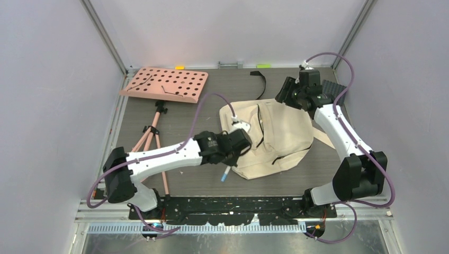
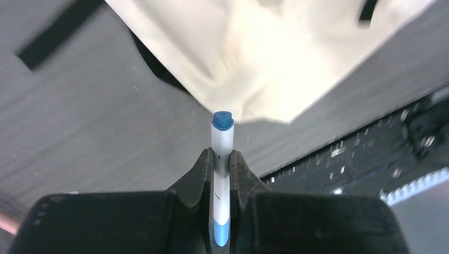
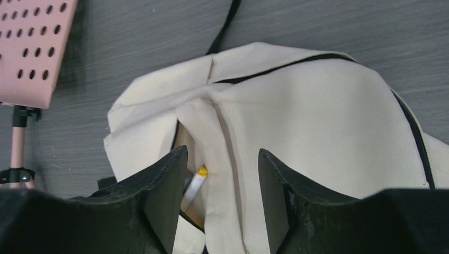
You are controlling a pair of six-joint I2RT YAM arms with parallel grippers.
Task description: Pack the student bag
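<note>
In the left wrist view a white marker with blue ends (image 2: 222, 140) is pinched by my left gripper, its fingers shut about its barrel. From above, the marker's blue end (image 1: 224, 177) sticks out beneath the left gripper (image 1: 233, 160), by the bag's lower left edge. The cream bag (image 1: 290, 129) lies flat on the table. Through its open zip, the right wrist view shows a white pen with a yellow end (image 3: 194, 186) inside a pocket. My right gripper hovers over the bag's upper part, open, with nothing between its fingers.
A pink perforated music stand (image 1: 169, 83) with pink legs (image 1: 160, 159) fills the left side. A dark ribbed pad (image 1: 333, 91) lies at the back right, behind the right arm. A black strap (image 1: 259, 76) trails off the bag's top. Grey table between stand and bag is bare.
</note>
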